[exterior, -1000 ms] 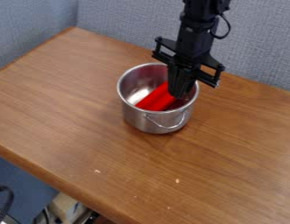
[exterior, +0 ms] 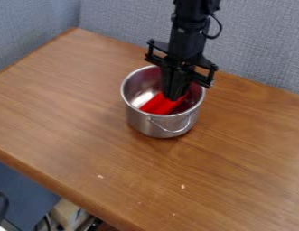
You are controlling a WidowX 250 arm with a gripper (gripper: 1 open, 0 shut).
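A silver metal pot [exterior: 143, 121] with a wire handle stands on the wooden table [exterior: 73, 117]. Inside it lies a red object [exterior: 162, 104]. My black gripper [exterior: 174, 92] reaches down into the pot from above, over the red object and partly covering it. Whether the fingers are apart or closed on the object is not clear.
The table is bare to the left, front and right of the pot. A grey-blue textured partition is behind. At the lower left, past the table edge, are a blue surface and some cables.
The gripper has shifted left over the pot and sits at about the same height over the red object. The pot has stayed about in place.
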